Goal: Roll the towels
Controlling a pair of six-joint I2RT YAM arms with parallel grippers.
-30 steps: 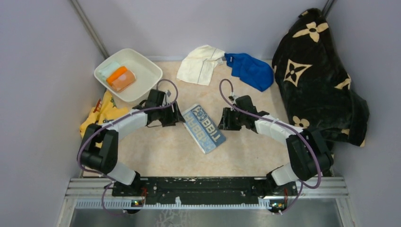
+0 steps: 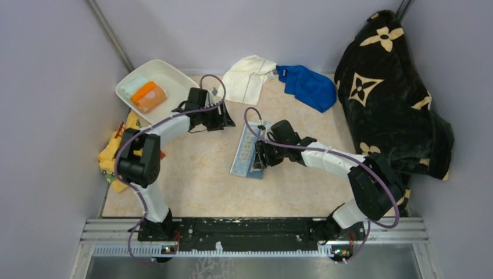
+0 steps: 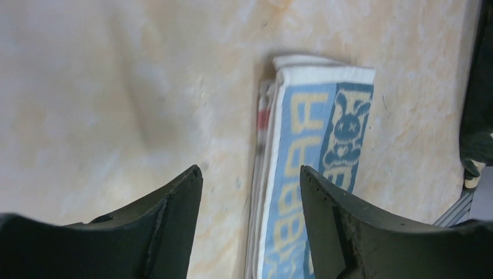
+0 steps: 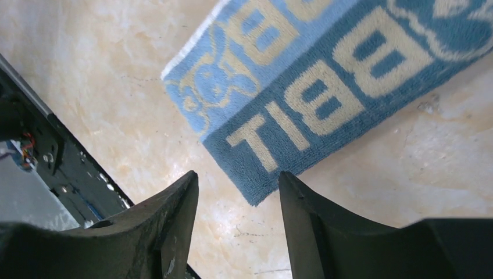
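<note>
A blue towel point(image 2: 242, 158) with pale lettering lies folded into a narrow strip in the middle of the table, slightly slanted. In the left wrist view its layered long edge and white far end show on the folded towel point(image 3: 305, 145). My left gripper point(image 2: 228, 123) is off the towel's far left side, its fingers part open and empty. The right gripper point(image 2: 260, 158) hovers over the towel's right side and hides part of it. From the right wrist view, the right gripper stands open around the towel's near corner point(image 4: 256, 186), not closed on it.
A white bin point(image 2: 180, 87) with rolled towels stands at the back left. Yellow cloth point(image 2: 113, 154) lies left, a white towel point(image 2: 247, 78) and a blue cloth point(image 2: 308, 87) at the back. A black blanket point(image 2: 389, 99) fills the right side. The front table is clear.
The towel has turned from a leftward slant through upright to a slight rightward slant. My left gripper drew away from its far corner; the right gripper moved left over it.
</note>
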